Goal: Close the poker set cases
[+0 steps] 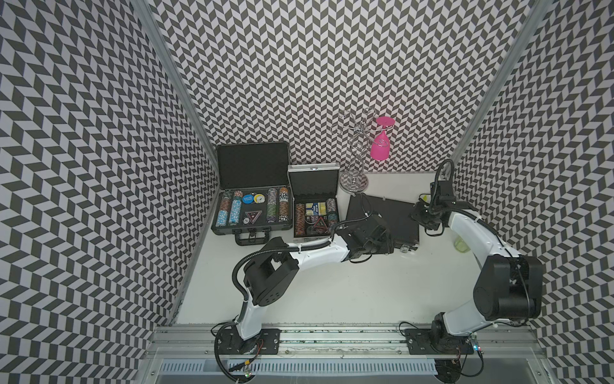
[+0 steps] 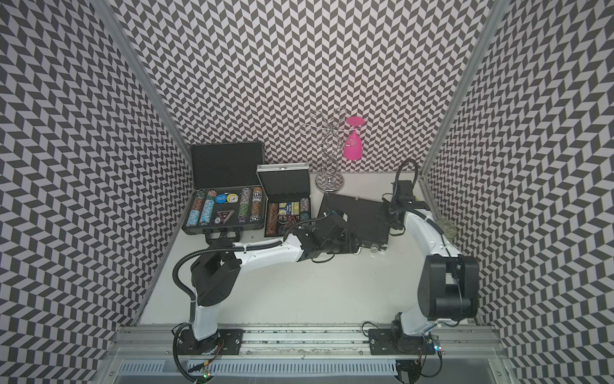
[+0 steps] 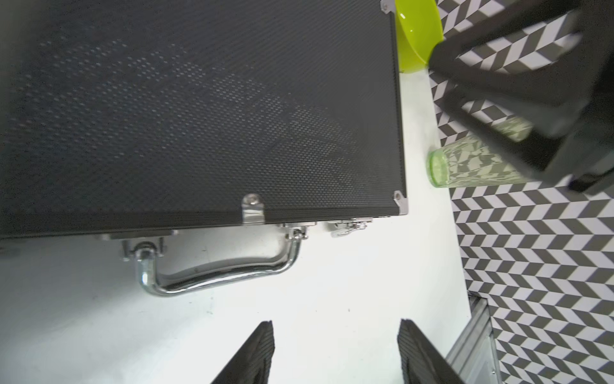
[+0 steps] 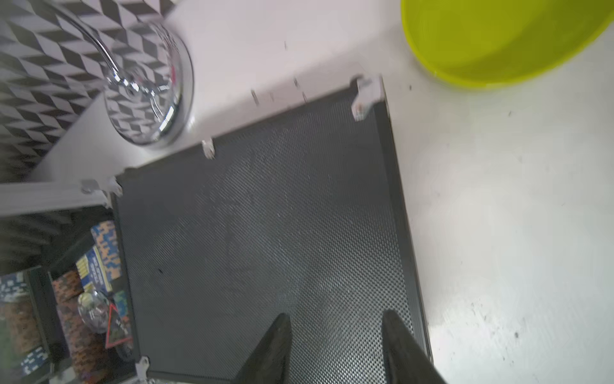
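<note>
The left poker case (image 1: 252,163) stands open with its chips showing. Beside it, a smaller middle case (image 1: 313,181) is also open, lid raised. The right case (image 3: 211,128) lies with its lid down, its handle (image 3: 217,275) and a latch (image 3: 350,225) along the front edge. My left gripper is over that front edge, fingers apart and empty. My right gripper is above the right part of the same case, also open with nothing between its fingers.
A chrome stand (image 1: 353,181) with a pink glass (image 1: 380,146) stands behind the cases. A yellow-green bowl (image 4: 492,51) and a green glass (image 3: 476,163) sit at the right. The front of the table is clear.
</note>
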